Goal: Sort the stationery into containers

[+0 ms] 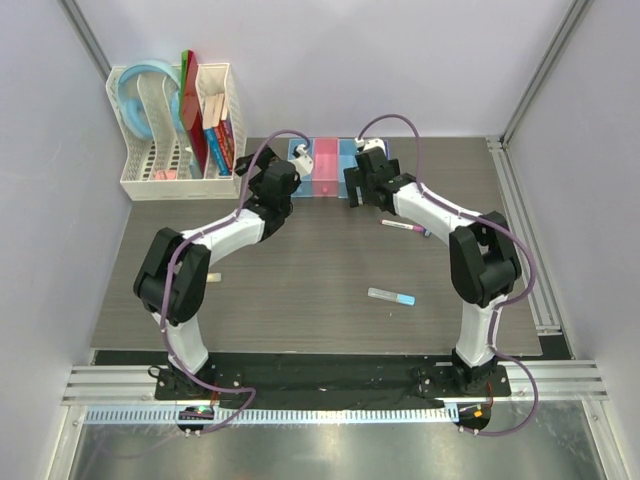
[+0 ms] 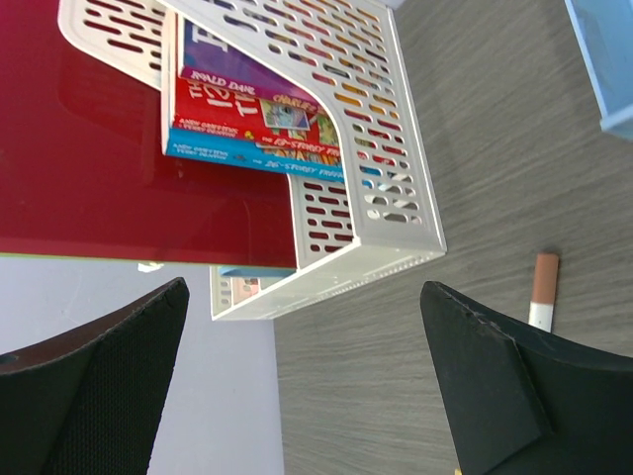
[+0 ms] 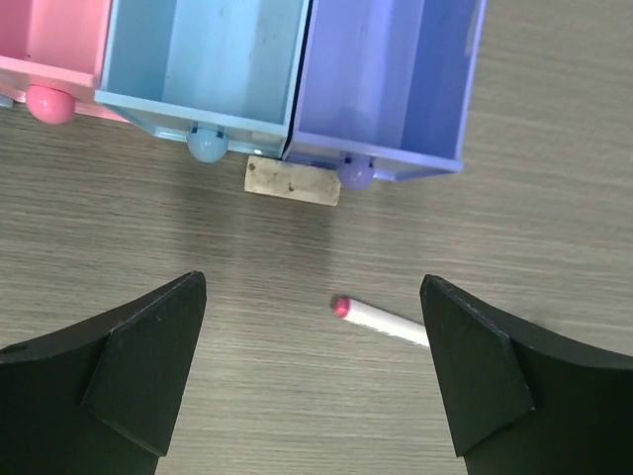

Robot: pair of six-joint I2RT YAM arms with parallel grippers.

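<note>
My left gripper stands open near the small boxes, beside the white rack (image 2: pixel 396 237); a brown-and-white stick (image 2: pixel 544 292) lies on the table below it. My right gripper is open above the table, just in front of the pink (image 1: pixel 325 170), light blue (image 3: pixel 203 54) and purple (image 3: pixel 381 69) boxes. A small pale block (image 3: pixel 292 181) lies at the front of these boxes. A white pen with a pink end (image 3: pixel 381 322) lies below the right fingers. A clear-and-cyan item (image 1: pixel 390 297) lies on the front right of the table.
The rack at back left holds books (image 1: pixel 215 135) and blue headphones (image 1: pixel 135 110). A pale piece (image 1: pixel 213 277) lies at left, partly behind the left arm. The middle of the table is clear.
</note>
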